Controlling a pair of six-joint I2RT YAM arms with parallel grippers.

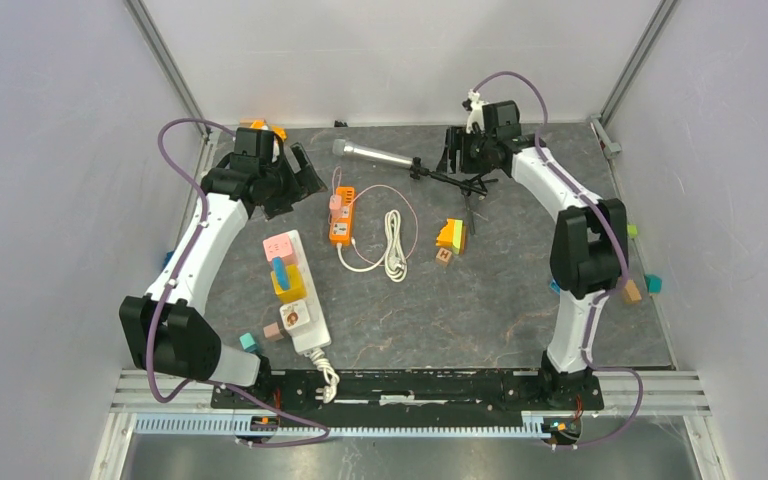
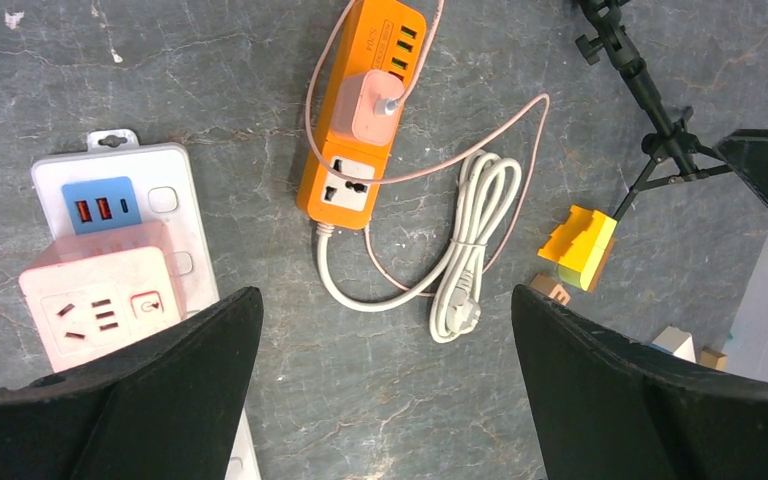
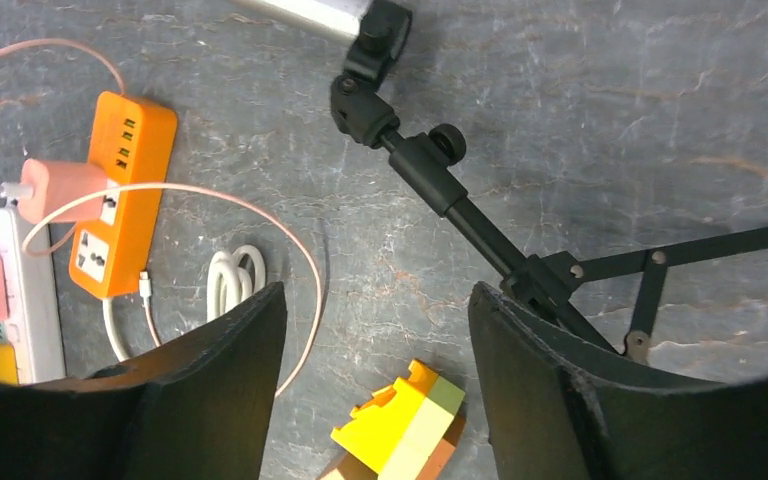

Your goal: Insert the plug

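An orange power strip (image 1: 342,228) lies mid-table, with a pink charger (image 2: 366,107) seated in it and a pink cable (image 3: 230,198) looping away to the right. Its bundled white cord (image 2: 480,215) ends in a plug (image 2: 463,316) at the bundle's lower end. To the left is a white power strip (image 1: 310,300) carrying a pink cube adapter (image 1: 280,249) and other blocks. Over the table's left, my left gripper (image 1: 312,172) stands open and empty. My right gripper (image 1: 450,150), at the back right above the black stand, has parted fingers (image 3: 225,390) with nothing between them.
A silver tube on a black stand (image 1: 385,157) lies across the back. Yellow blocks (image 1: 452,235) and a small wooden block (image 1: 444,256) sit right of the cord. The front middle and right are mostly bare.
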